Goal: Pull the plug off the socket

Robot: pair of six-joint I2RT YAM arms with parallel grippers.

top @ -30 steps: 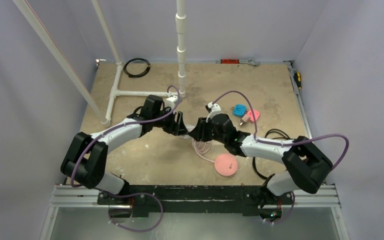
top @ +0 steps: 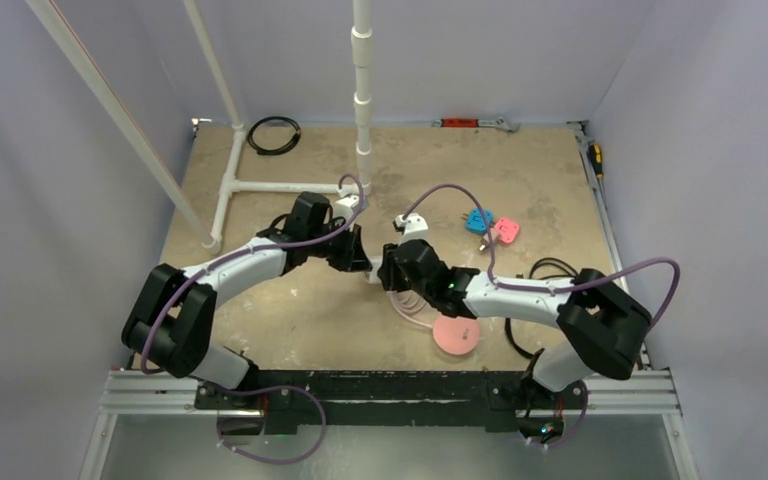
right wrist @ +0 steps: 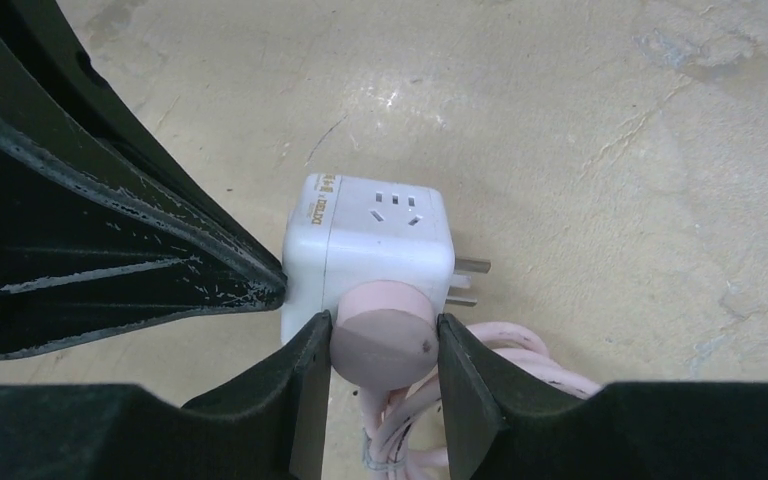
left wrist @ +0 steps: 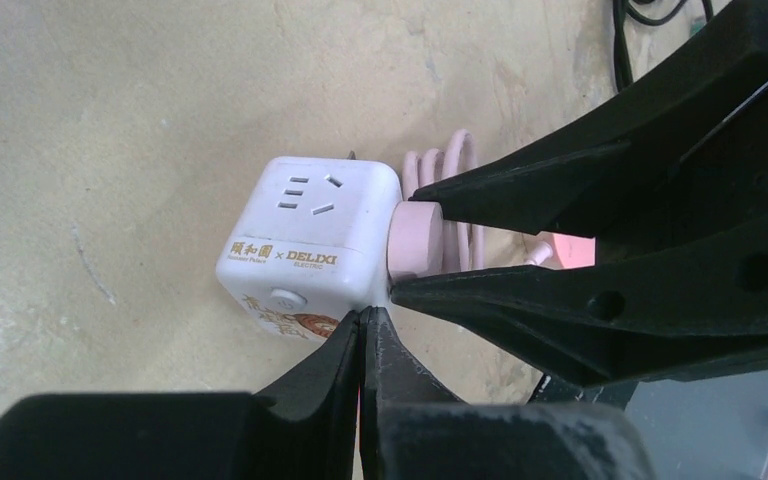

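The white cube socket point(left wrist: 305, 215) has slots on its top and metal prongs at one side. A round pink plug point(right wrist: 385, 345) sits against one face of the socket, its cord bundled below. My right gripper is shut on that plug, one finger at each side. In the left wrist view my left gripper is shut with its tips together and nothing between them; the socket lies just beyond the tips. From above, both grippers meet around the socket point(top: 373, 270) and largely cover it.
The pink cord leads to a round pink pad point(top: 455, 335) at the front. Blue point(top: 479, 221) and pink point(top: 506, 230) plugs lie to the right, near a black cable point(top: 553, 268). White pipes point(top: 295, 187) stand behind the left arm. The front left floor is bare.
The right gripper, still on the plug, has shifted slightly left and toward the front. My left gripper has closed just short of the white socket and missed it.
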